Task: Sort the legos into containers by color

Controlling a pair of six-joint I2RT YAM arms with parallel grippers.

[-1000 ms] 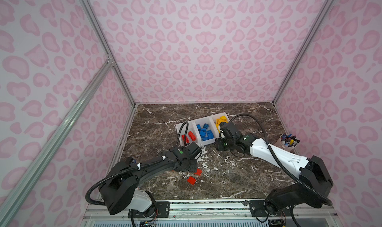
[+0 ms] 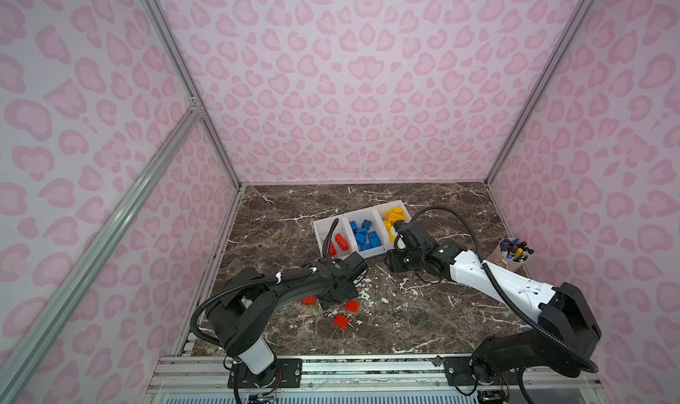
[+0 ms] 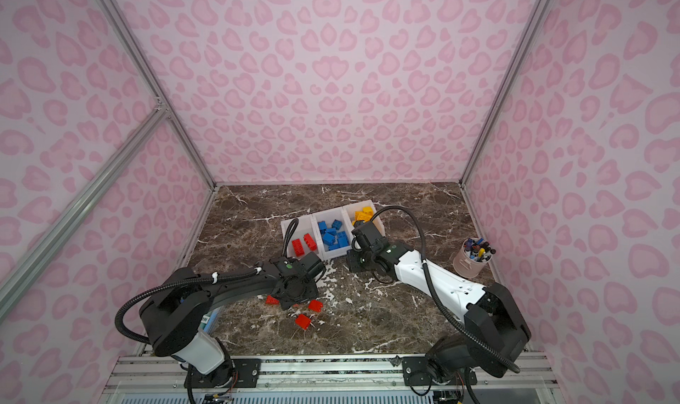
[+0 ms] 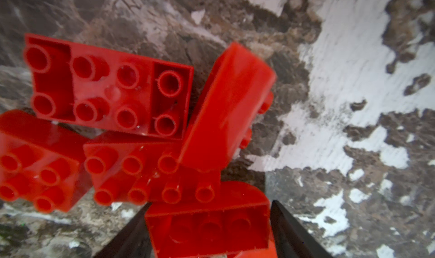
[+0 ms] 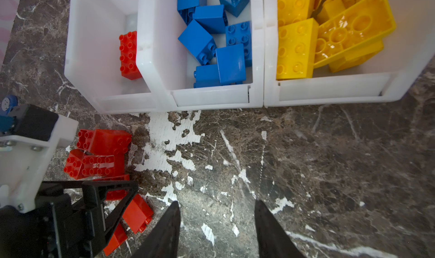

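Observation:
In the left wrist view, several red bricks (image 4: 111, 88) lie in a cluster on the marbled table, one of them tilted against the others. At the bottom of that view my left gripper is part open, its two fingers either side of a hollow-side-out red brick (image 4: 208, 230); whether they touch it is unclear. My right gripper hangs over bare table in front of the container, open and empty. Red bricks lie in the left compartment (image 5: 102, 27), blue bricks (image 5: 199, 43) in the middle one, yellow bricks (image 5: 296, 49) in the right one.
Two more red bricks (image 2: 341, 321) lie on the table towards the front edge. A cup (image 2: 507, 258) of pens or markers stands at the right. The table is clear in front of the middle and right compartments.
My left arm has shifted and its wrist has turned, uncovering a red brick on its left side. The right arm has edged slightly to the right.

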